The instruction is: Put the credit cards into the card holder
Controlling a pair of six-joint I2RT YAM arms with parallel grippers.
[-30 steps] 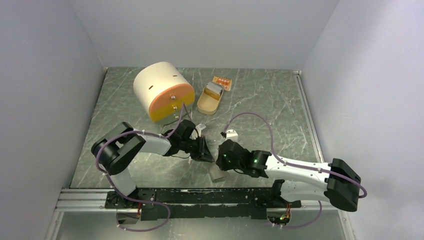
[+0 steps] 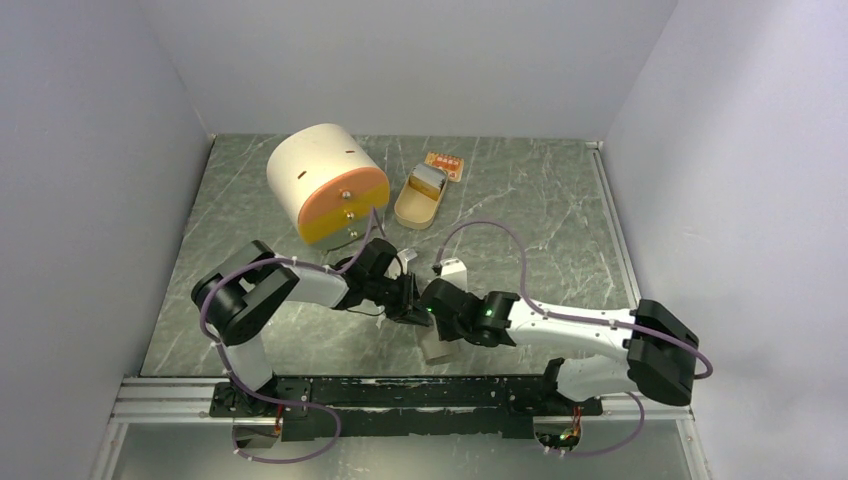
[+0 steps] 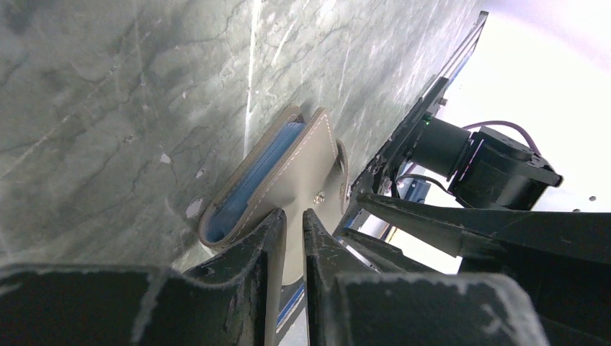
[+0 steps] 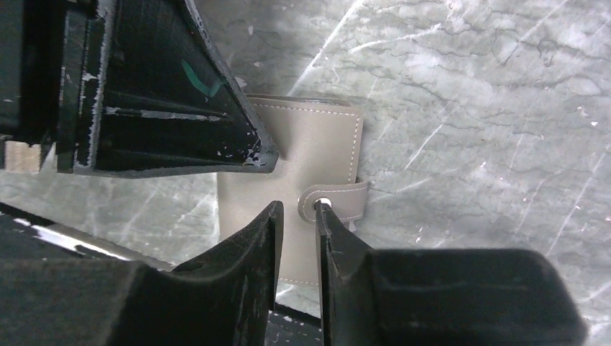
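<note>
A taupe card holder [image 2: 437, 350] with a blue inside lies at the table's front middle, under both grippers. My left gripper is over it, fingertips on or just by its top panel near the stitched edge; the gap between them looks narrow. My right gripper sits over the holder's snap strap [image 4: 346, 200]; its fingertips are apart. I see no separate cards clearly.
A cream cylinder box [image 2: 310, 180] with coloured drawers stands at the back left, beside a beige container [image 2: 416, 208] and an orange item [image 2: 445, 160]. The right part of the table [image 2: 560, 230] is clear.
In the top view the right arm has shifted a little left over the card holder. The left arm has moved slightly toward the middle.
</note>
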